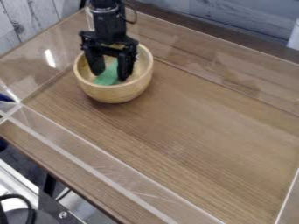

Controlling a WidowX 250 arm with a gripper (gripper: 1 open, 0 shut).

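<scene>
A wooden bowl (132, 91) sits on the wooden table (187, 149) toward the upper left. Inside it lies a green object (107, 74), partly hidden by my black gripper (110, 61), which reaches down from the top of the view into the bowl. Its fingers are around the green object's upper part; whether they touch it or how far apart they stand is unclear.
The table to the right of the bowl and in front of it is clear. A white edge shows at the upper right, and black cables lie at the lower left.
</scene>
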